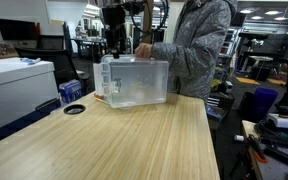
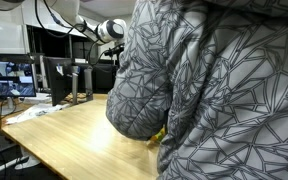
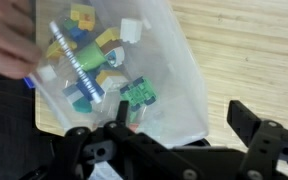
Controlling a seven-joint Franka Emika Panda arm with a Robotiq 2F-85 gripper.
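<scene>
A clear plastic bin [image 1: 139, 82] is held at the far end of the wooden table by a person in a patterned grey hoodie [image 1: 199, 45]. In the wrist view, colored blocks [image 3: 104, 55] in yellow, blue, green and white show on the table through the clear bin [image 3: 174, 70], along with a green lattice piece [image 3: 138, 93] and a light stick-like item [image 3: 74, 62]. The person's hand [image 3: 12, 40] is at upper left. My gripper hangs above the bin, its black fingers spread apart at the lower edge, with nothing visible between them.
A blue box [image 1: 72, 91] and a black ring [image 1: 74, 109] lie left of the bin. The near part of the table [image 1: 114, 145] is clear. In the second exterior view the hoodie [image 2: 224, 90] blocks much of the table.
</scene>
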